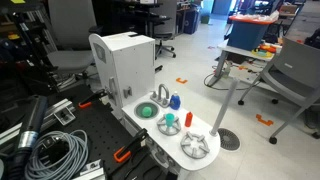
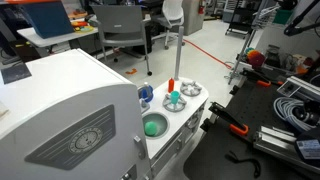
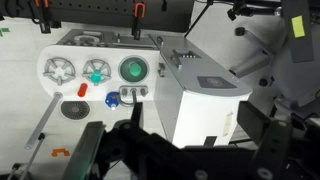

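Note:
My gripper shows as dark shapes along the bottom of the wrist view, its fingers spread apart with nothing visible between them. It hangs above a white toy kitchen whose counter holds a round sink (image 3: pixel 133 57) and stove burners (image 1: pixel 194 147). Inside the sink lies a green object (image 1: pixel 146 111). A teal object (image 1: pixel 169 119) rests on the burner nearer the sink. Behind it stands a small red item (image 1: pixel 189 119), and a blue one (image 1: pixel 175 101) is by the grey faucet (image 1: pixel 162 92). I cannot pick out the gripper in either exterior view.
A tall white cabinet (image 1: pixel 125 65) rises at the sink end of the counter. Orange-handled clamps (image 1: pixel 129 148) sit along the black table (image 1: pixel 103 130), where a coil of cable (image 1: pixel 59 153) lies. The far burner is clear.

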